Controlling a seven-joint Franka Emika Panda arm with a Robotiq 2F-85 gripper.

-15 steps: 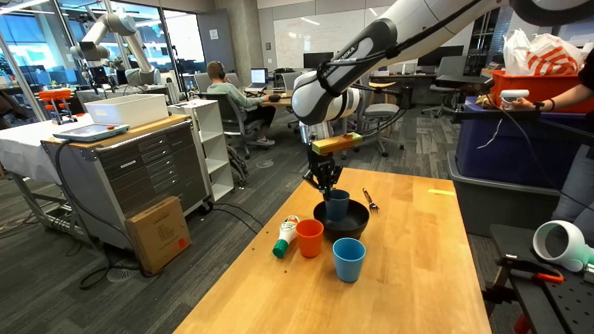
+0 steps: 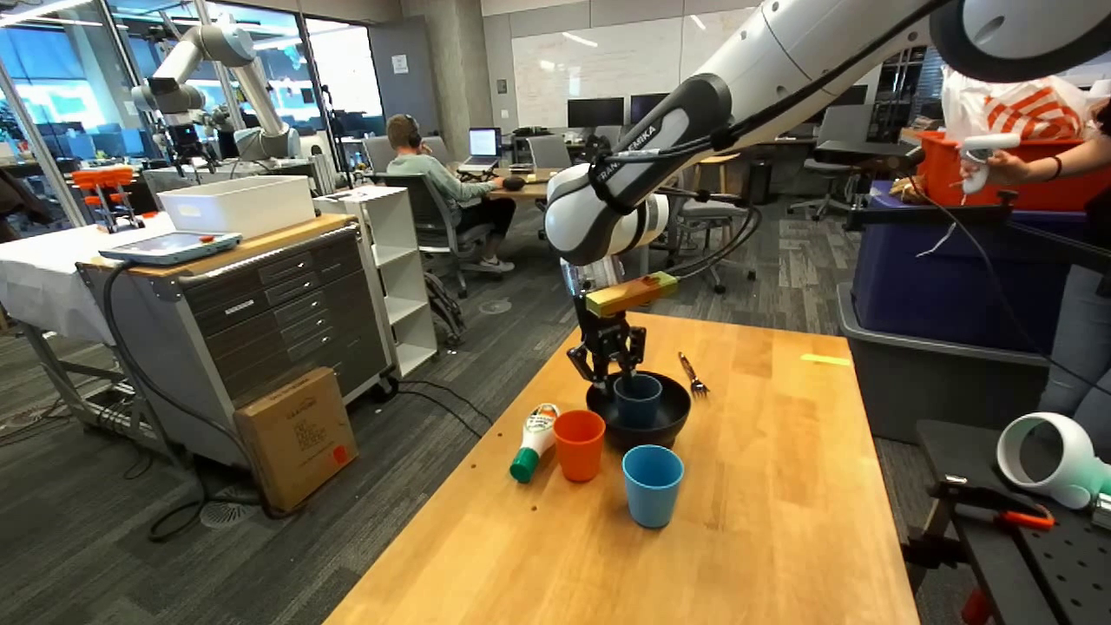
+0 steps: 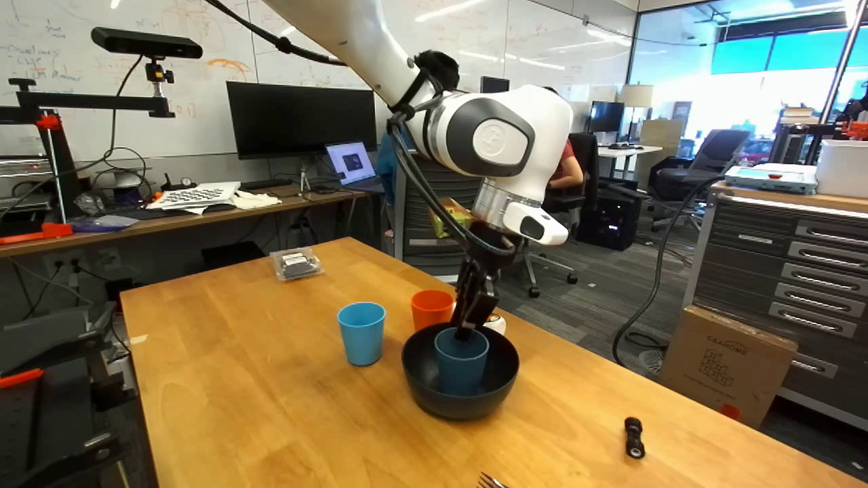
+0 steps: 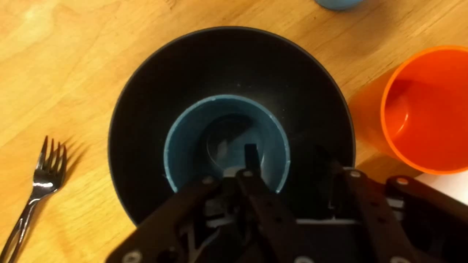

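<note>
A dark blue cup (image 2: 637,404) stands upright inside the black bowl (image 3: 460,409), resting low in it. In the wrist view the cup (image 4: 188,136) looks empty and sits near the middle of the bowl (image 4: 228,57). My gripper is right above the cup with its fingers apart. One finger (image 4: 252,153) reaches over the cup's inside, while the other is off to the right of the rim, dark against the bowl. No grip on the cup wall shows.
Close to the bowl stand an orange cup (image 2: 580,446) and a light blue cup (image 2: 654,488). A white bottle with a green cap (image 2: 535,439) lies beside the orange one. A fork (image 4: 48,179) and a black flashlight (image 3: 634,436) lie apart; the table's near part is clear.
The dark blue cup has come down from a slightly raised, tilted position into the bowl and now stands upright. My gripper has lowered and its fingers have spread.
</note>
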